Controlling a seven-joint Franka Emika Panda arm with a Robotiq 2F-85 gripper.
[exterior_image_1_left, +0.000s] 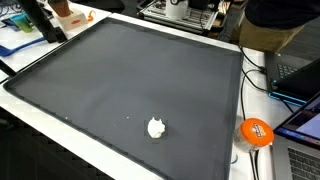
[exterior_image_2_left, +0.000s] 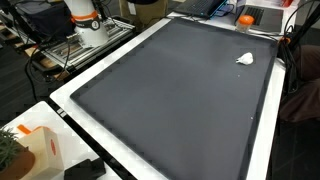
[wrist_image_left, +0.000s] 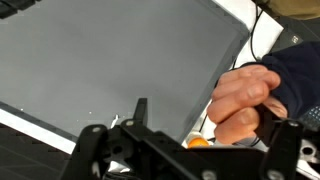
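A small white crumpled-looking object lies alone on the dark grey board, close to one edge. In exterior view 2 the same white object is at the board's far right. My gripper is open, its black fingers wide apart above the board. A person's hand reaches in at the right finger and grips it. Both exterior views leave the gripper out of frame.
An orange-lidded container stands right of the board, beside laptops and black cables. A box with an orange cup and other items is at the top left. Most of the board is bare.
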